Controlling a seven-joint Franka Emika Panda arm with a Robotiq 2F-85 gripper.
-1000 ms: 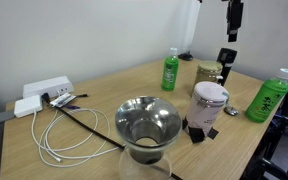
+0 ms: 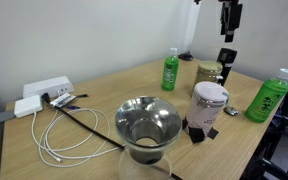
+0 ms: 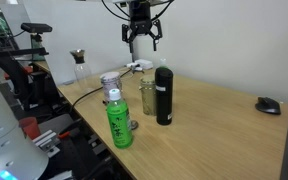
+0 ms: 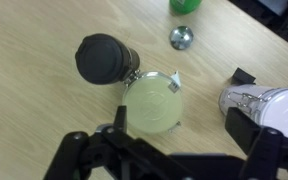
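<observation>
My gripper stands open with nothing between its fingers, high over the table. Below it in the wrist view is a jar with a round beige lid (image 4: pixel 152 103). Touching or very near this jar is a black bottle (image 4: pixel 102 62), upright beside it in exterior view 2. A wider jar with a pale pinkish-white lid (image 4: pixel 282 112) stands on the other side, partly behind a finger. Exterior view 1 has the gripper (image 2: pixel 229 38) at the top right, well above the beige-lidded jar (image 2: pixel 208 73).
One green bottle (image 2: pixel 268 98) stands by the near table edge, another green bottle (image 2: pixel 171 70) farther back. A shiny metal vessel (image 2: pixel 149 122) occupies the foreground. White cables (image 2: pixel 54 135) and a white box (image 2: pixel 46 87) lie left. In exterior view 2, the table's right side (image 3: pixel 219 120) is mostly clear.
</observation>
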